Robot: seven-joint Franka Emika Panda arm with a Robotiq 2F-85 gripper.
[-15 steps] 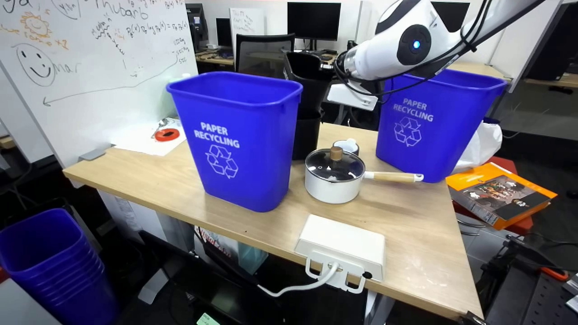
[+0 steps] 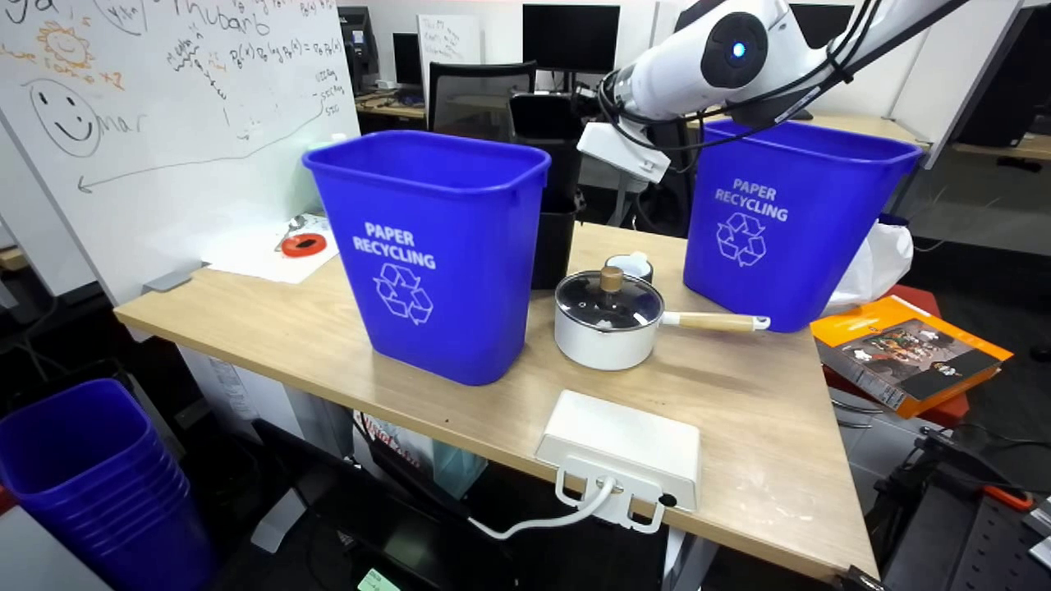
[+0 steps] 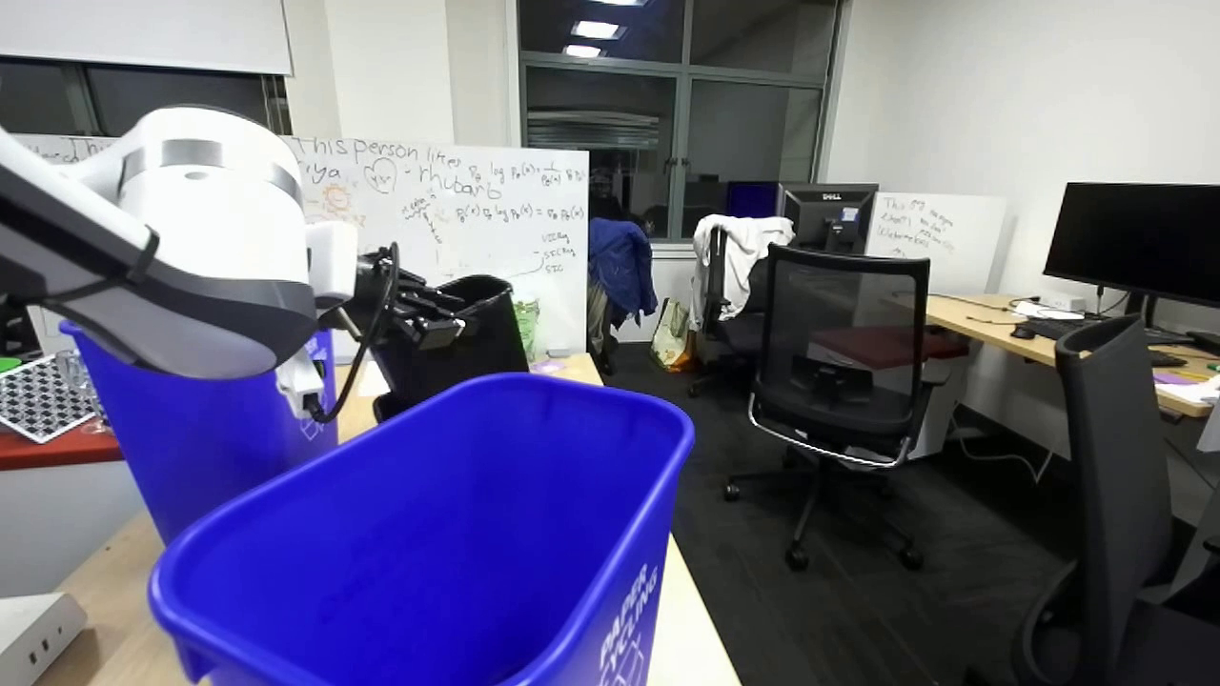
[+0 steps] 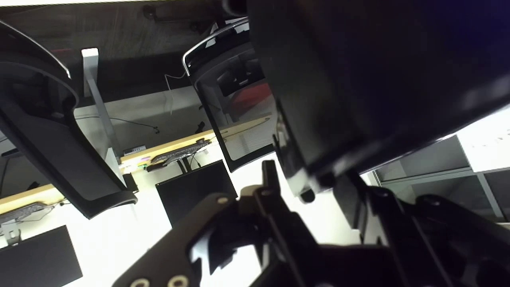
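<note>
The black bin (image 2: 552, 177) is partly hidden behind the near blue recycling bin (image 2: 424, 256) in exterior view 1. In exterior view 2 the same black bin (image 3: 440, 364) leans to one side, and my gripper (image 3: 463, 316) is at its upper part. The wrist view has a large dark bin wall (image 4: 382, 95) filling the upper right. Its lower edge reaches between the separated fingers of my gripper, which looks open; whether either finger touches the wall cannot be told.
A second blue bin (image 2: 778, 226) stands under the arm. A lidded white pot (image 2: 606, 335), a mug (image 2: 631, 264) and a white power box (image 2: 621, 443) occupy the table. Bare tabletop (image 2: 759, 433) shows at the front right.
My arm has shifted left and slightly up in exterior view 1. The black bin's upper part has also moved left, further behind the near blue bin. Pot and blue bins have stayed put.
</note>
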